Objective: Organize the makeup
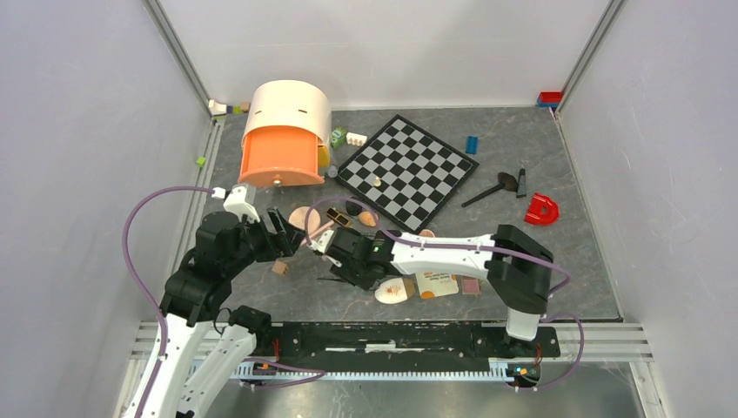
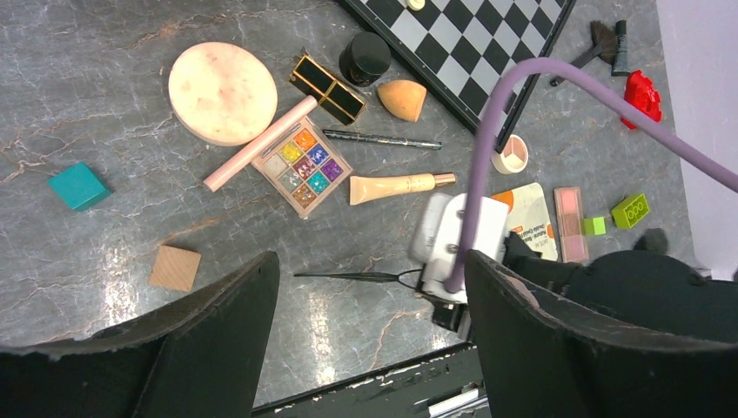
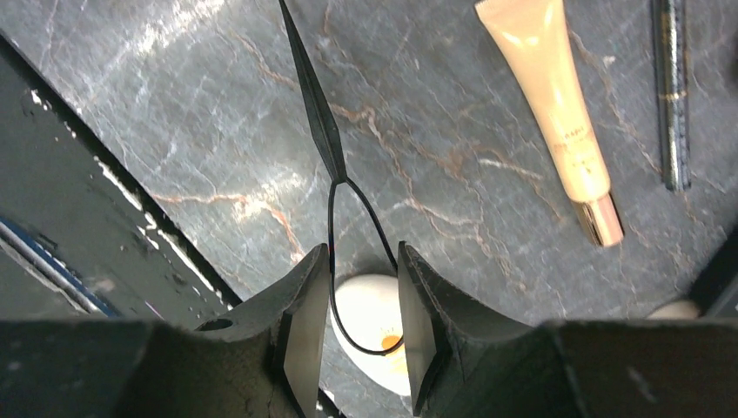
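Observation:
My right gripper is shut on the wire loop of a thin black tweezer-like tool (image 3: 324,131), which spans the gap between its fingers. My left gripper stands open and empty, left of the makeup. In the left wrist view are a round beige sponge (image 2: 222,91), a pink tube (image 2: 261,144), a glitter palette (image 2: 303,170), a gold-and-black compact (image 2: 327,87), a black jar (image 2: 365,58), a tan sponge (image 2: 402,99), a black pen (image 2: 383,139) and a cream tube (image 2: 396,186). An orange drawer (image 1: 280,161) stands pulled out of its cream box (image 1: 291,100).
A white oval item (image 1: 390,291) lies beneath the right hand, beside a printed card (image 1: 437,285) and a pink compact (image 1: 471,286). The chessboard (image 1: 406,171) fills the middle back. Wooden (image 2: 175,268) and teal (image 2: 79,186) blocks lie near the left gripper.

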